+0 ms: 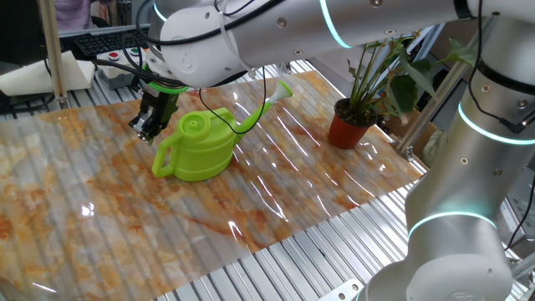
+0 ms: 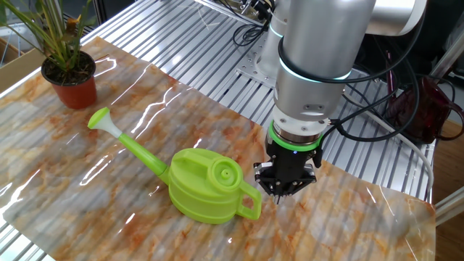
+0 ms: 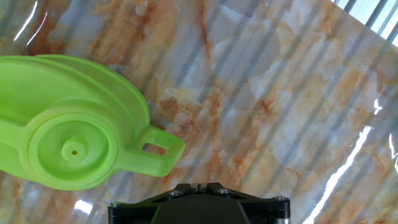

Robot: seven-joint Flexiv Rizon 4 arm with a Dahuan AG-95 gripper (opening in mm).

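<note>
A light green watering can (image 1: 205,150) stands upright on the marbled sheet, its long spout pointing toward the potted plant. In the second exterior view, the can's handle (image 2: 250,201) is on the side toward my gripper (image 2: 278,196). The gripper hangs above the sheet just beyond that handle, apart from it. From the wrist, the can (image 3: 74,124) fills the left side, with its handle (image 3: 166,149) ahead and left of the gripper. The fingertips meet in the middle, so the gripper looks shut, with nothing visible between them.
A plant in a brown-red pot (image 1: 348,125) stands near the sheet's edge, past the spout. A dark red pitcher (image 2: 424,109) sits at the far right. The marbled sheet (image 2: 348,225) is bare right of the gripper. A loose cable hangs from the arm.
</note>
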